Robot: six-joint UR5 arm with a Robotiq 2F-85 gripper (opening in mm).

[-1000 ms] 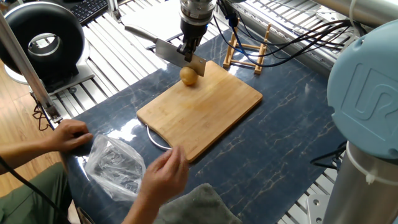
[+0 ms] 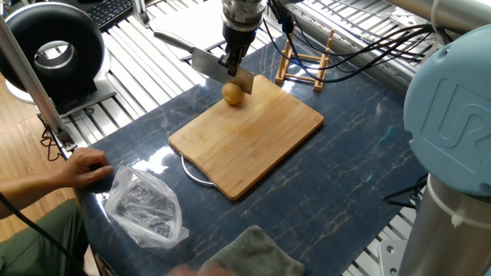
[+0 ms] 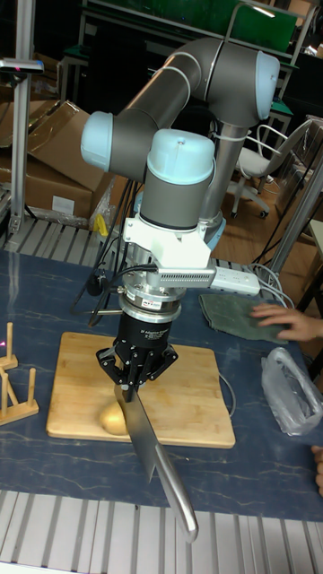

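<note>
My gripper [image 2: 232, 67] is shut on a knife [image 2: 219, 69], gripping the top of its broad steel blade. The knife's handle [image 3: 179, 505] sticks out away from the arm, past the edge of the board. On the wooden cutting board [image 2: 253, 138] lies a round, yellow-brown potato [image 2: 232, 94], near the board's far edge. The blade is just behind the potato in exterior view 1 and beside it in exterior view 3; whether they touch, I cannot tell.
Right of the board's far corner stands a small wooden rack [image 2: 305, 65], with black cables over it. A clear plastic bag [image 2: 146, 207] and a grey-green cloth [image 2: 253, 254] lie near a person's hands [image 3: 298, 324]. The table's right part is bare.
A person's hand has drawn back from the board's near corner to the bottom edge of the view, and the cloth has shifted slightly. My gripper, the knife and the potato have stayed still.
</note>
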